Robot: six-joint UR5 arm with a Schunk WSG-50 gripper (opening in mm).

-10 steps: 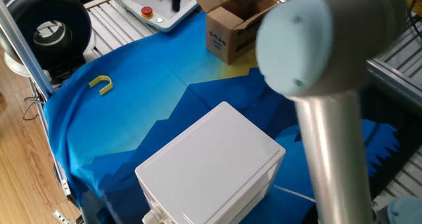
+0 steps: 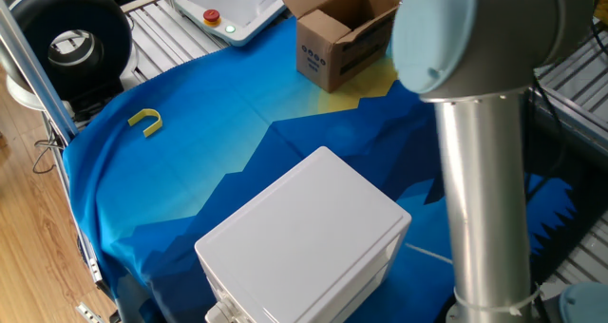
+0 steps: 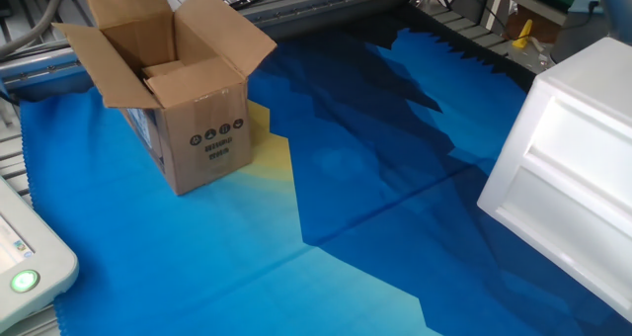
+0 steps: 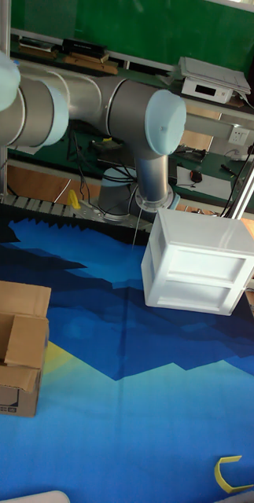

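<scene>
My gripper is outside all three views. The arm [image 2: 483,180] rises at the right in exterior view 1, and in exterior view 3 its upper links [image 4: 86,104] run out past the left edge. A yellow U-shaped piece [image 2: 155,128] lies alone on the blue cloth, toward the left in exterior view 1 and at the lower right in exterior view 3. The open cardboard box [image 3: 209,138] stands upright with its flaps spread; its inside is only partly visible. On the cloth near the arm's base sits a white two-drawer unit [image 4: 199,260], both drawers apparently shut.
A tablet-like panel [image 2: 249,5] with a red stop button [image 2: 211,17] rests beyond the cloth. The black ring-shaped object [image 2: 68,47] stands beyond the cloth's left edge. Bare blue cloth [image 2: 209,147] stretches between the yellow piece and the box.
The arm's elbow has shifted up and to the right in exterior view 1 since about a second ago. A dark part near the panel and box has left the top of the view. Table objects stay put.
</scene>
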